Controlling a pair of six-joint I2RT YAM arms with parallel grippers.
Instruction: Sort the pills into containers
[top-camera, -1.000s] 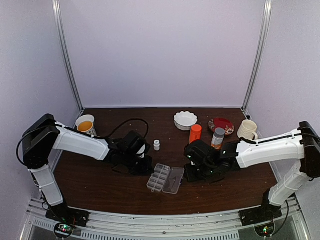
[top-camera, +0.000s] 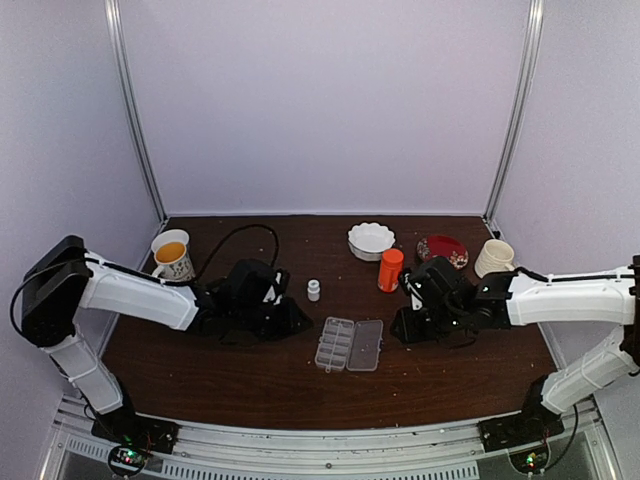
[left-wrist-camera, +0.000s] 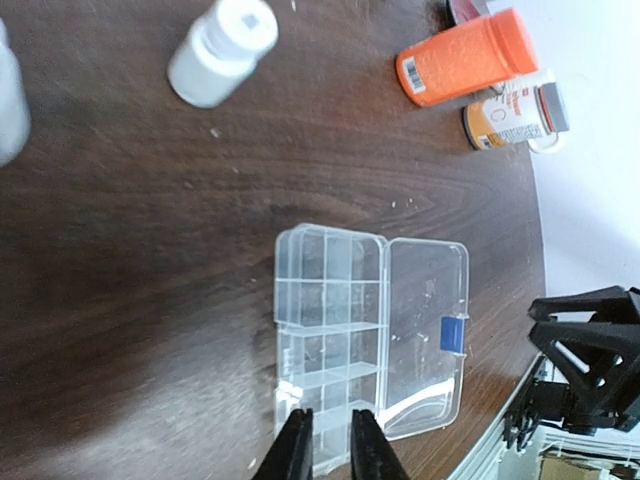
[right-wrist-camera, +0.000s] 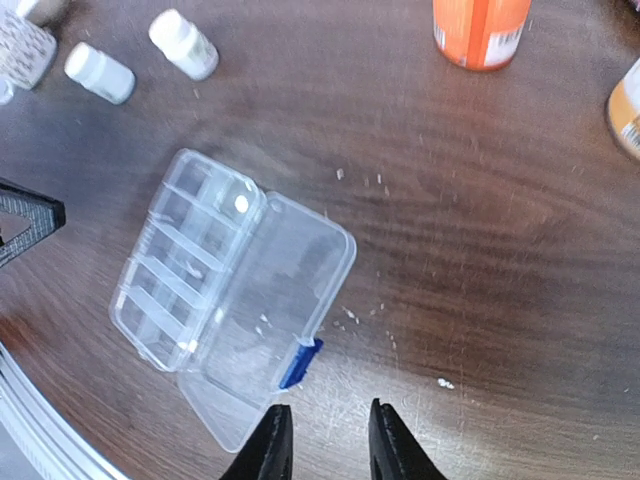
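Observation:
A clear pill organizer with several compartments lies with its lid folded out to the right, the blue latch on the lid's outer edge. In the top view my left gripper hovers to its left and my right gripper to its right. Both fingers are part open; the left wrist view shows bare space between the fingertips, and so does the right wrist view between its fingers. A white bottle stands behind the organizer; a second white bottle shows in the right wrist view.
An orange bottle, a white fluted bowl and a red bowl stand at the back. An orange-labelled bottle is near the orange one. Mugs occupy the back corners. The front table is clear.
The organizer has shifted right and slightly back and turned straighter. Both arms have moved, the right gripper rightward.

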